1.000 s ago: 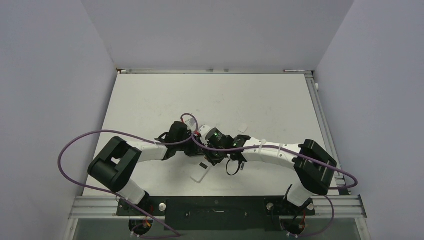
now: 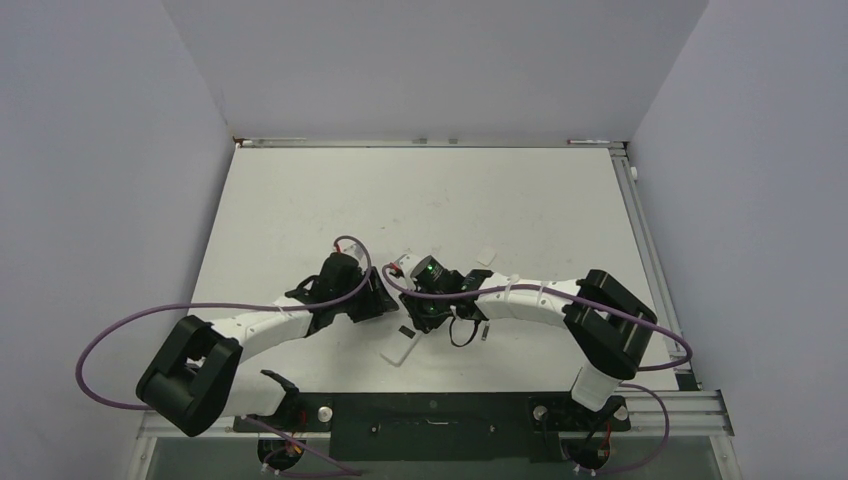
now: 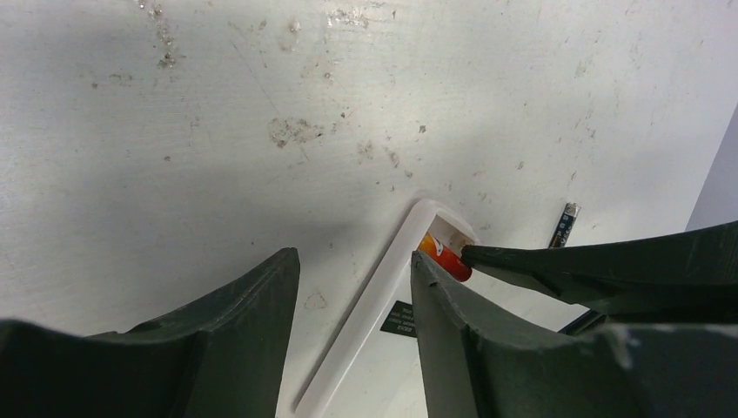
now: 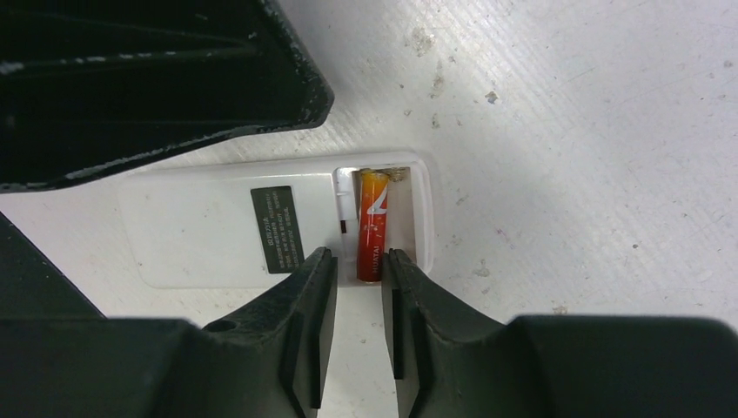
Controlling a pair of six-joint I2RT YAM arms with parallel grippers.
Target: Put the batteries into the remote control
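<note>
The white remote control [image 2: 401, 346] lies face down on the table, its battery bay uncovered. In the right wrist view one red-and-orange battery [image 4: 372, 226] rests in the bay of the remote, with bare room beside it. My right gripper is part open right over the bay, a finger tip close to the battery's lower end; I cannot tell whether it touches. My left gripper is open to the left of the remote, nothing between its fingers. A second battery, dark [image 3: 565, 225], lies loose on the table beyond the right gripper.
A small white piece [image 2: 486, 256], perhaps the battery cover, lies behind the right arm. Both grippers are over the middle of the table. The back of the table [image 2: 420, 185] is clear.
My left gripper has drawn away to the left, from beside the right gripper. The right gripper has barely shifted, while its arm has moved slightly. The remote stays in place.
</note>
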